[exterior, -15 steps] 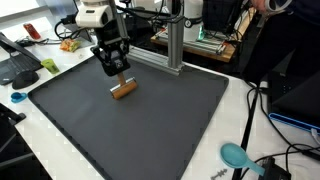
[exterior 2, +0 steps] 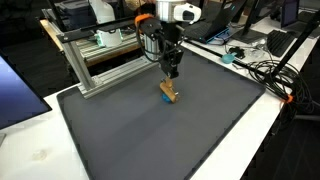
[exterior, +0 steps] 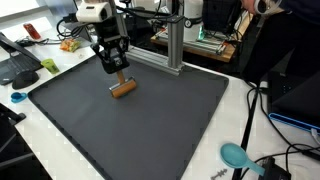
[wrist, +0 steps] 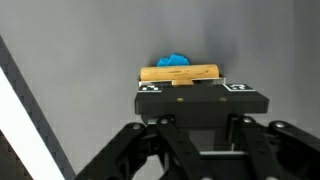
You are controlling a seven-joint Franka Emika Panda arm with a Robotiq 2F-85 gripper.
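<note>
A wooden mallet-like piece (exterior: 124, 89) with a cylindrical head rests on or just above the dark mat; the exact contact cannot be told. My gripper (exterior: 121, 73) stands over it, pointing down, shut on the narrow stem that rises from the head. In the second exterior view the wooden piece (exterior 2: 168, 91) shows below the gripper (exterior 2: 171, 74). From the wrist, the head (wrist: 180, 73) lies crosswise just beyond the gripper, and its stem disappears between the fingers. A small blue object (wrist: 173, 60) peeks out behind the head.
Apart from the small blue object, the dark mat (exterior: 150, 130) is clear around the wooden piece. A metal frame (exterior 2: 100, 70) stands at the mat's back edge. A teal spoon-like object (exterior: 236, 156) lies on the white table at the near right. Green (exterior: 49, 65) and blue items sit at the left.
</note>
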